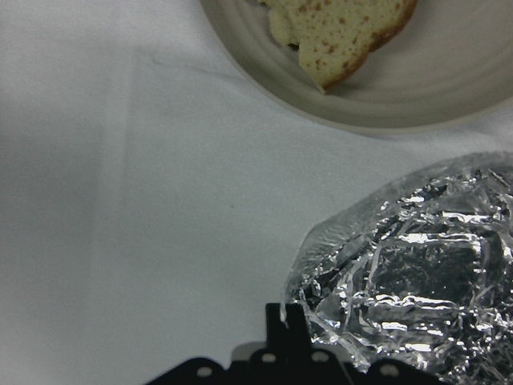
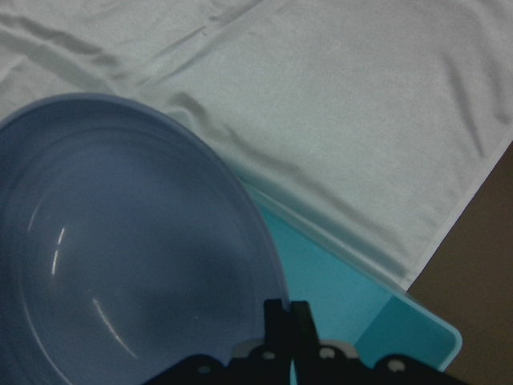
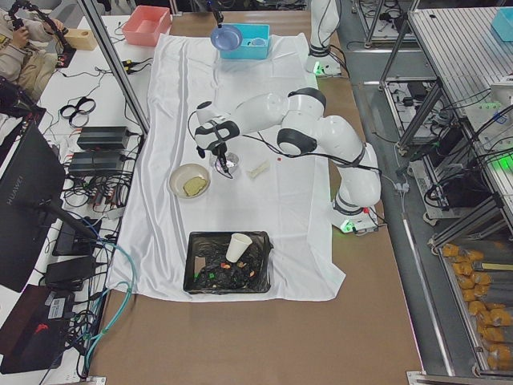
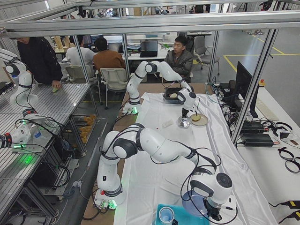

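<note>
My left gripper is at the rim of a foil-like, clear-wrapped dish (image 1: pixel 425 281), its fingers close together on that rim. A beige plate (image 1: pixel 385 96) with a piece of bread (image 1: pixel 345 32) lies just beyond it. My right gripper is shut on the rim of a blue plate (image 2: pixel 128 233), which hangs tilted over a turquoise bin (image 2: pixel 329 289) at the far end of the cloth.
A black tray (image 3: pixel 227 273) with scraps and a white cup (image 3: pixel 238 247) sits at the cloth's near end. A small pale item (image 3: pixel 258 168) lies mid-cloth. A pink bin (image 3: pixel 147 24) is on the side table.
</note>
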